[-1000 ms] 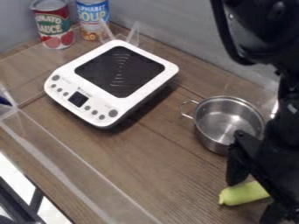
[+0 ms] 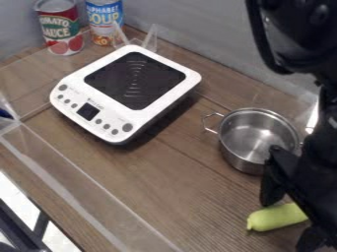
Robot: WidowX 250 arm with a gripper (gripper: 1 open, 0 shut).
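Note:
My black gripper (image 2: 293, 212) hangs at the lower right, open, its fingers either side of a yellow-green elongated object (image 2: 270, 219) lying on the wooden counter. The body of the gripper hides the object's right end. Just behind it stands a steel pot (image 2: 247, 133) with a side handle.
A white induction cooker (image 2: 93, 94) sits left of the pot. A tomato sauce can (image 2: 58, 31) and an alphabet soup can (image 2: 105, 20) stand in the back left corner. A clear plastic edge runs along the left front. Bare counter (image 2: 145, 182) lies at the middle front.
The gripper has shifted very slightly around the yellow-green object; the pot, cooker and cans have not moved.

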